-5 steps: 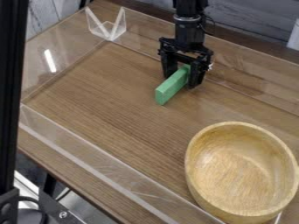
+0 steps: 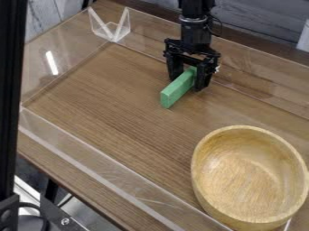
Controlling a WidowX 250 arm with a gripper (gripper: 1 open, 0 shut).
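A black robot gripper (image 2: 191, 63) at the top centre reaches down over a green bar (image 2: 178, 90), which lies slanted on the wooden table (image 2: 97, 117). The bar's upper end is among the gripper's dark fingers; whether they are shut on it cannot be told.
A large cream bowl (image 2: 248, 178) occupies the lower right. A clear angular object (image 2: 110, 25) sits at the upper left. The middle and left of the table are clear, bordered by edges at the left.
The black upright at the left edge has shifted very slightly to the left; otherwise little differs.
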